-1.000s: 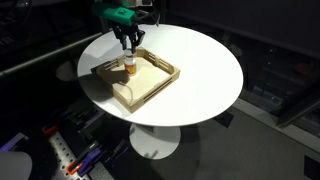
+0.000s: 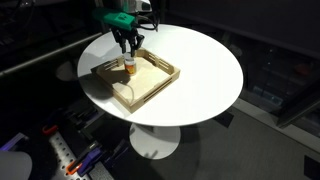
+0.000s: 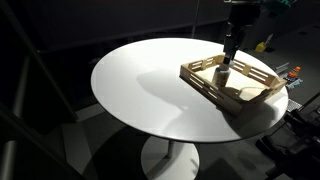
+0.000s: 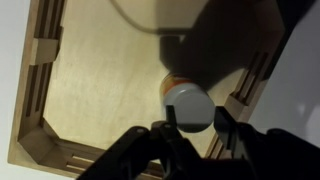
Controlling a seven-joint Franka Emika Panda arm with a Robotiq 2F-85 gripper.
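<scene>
An orange bottle (image 2: 131, 69) with a white cap (image 4: 190, 108) stands upright inside a shallow wooden tray (image 2: 157, 92). In the second exterior view the bottle (image 3: 222, 74) is partly covered by my gripper (image 3: 226, 64), which points down at it from above. Seen from the wrist, the cap lies between the two dark fingers of the gripper, one on either side. The fingers are part open, and I cannot tell whether either finger touches the cap.
Slatted walls (image 4: 40, 70) enclose the tray, which sits near the edge of a round white table (image 2: 205, 70). Much of the tabletop is bare. The rest of the tray floor (image 4: 110, 70) looks empty.
The arm has come down a little over the bottle. Bottle and tray appear to stay in the same place.
</scene>
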